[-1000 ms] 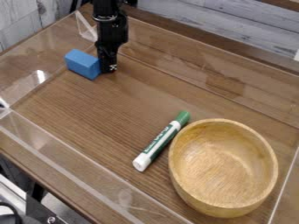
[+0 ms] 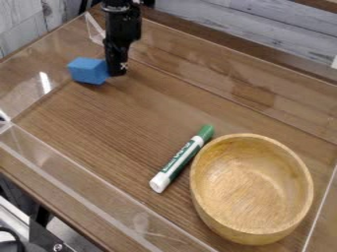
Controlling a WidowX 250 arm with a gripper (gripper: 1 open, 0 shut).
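Observation:
My black gripper (image 2: 114, 66) reaches down from the top left of the view, its fingertips low beside the right end of a blue block (image 2: 87, 71) on the wooden table. It looks shut; whether anything is between the fingers is too small to tell, and the block appears to sit beside them.
A white-and-green marker (image 2: 182, 158) lies diagonally at the front right, beside a large tan bowl (image 2: 251, 224). The middle and back right of the table (image 2: 171, 108) are clear. A white slatted surface borders the back.
The gripper and the blue block have shifted slightly left and up in the view. The marker and bowl have not moved.

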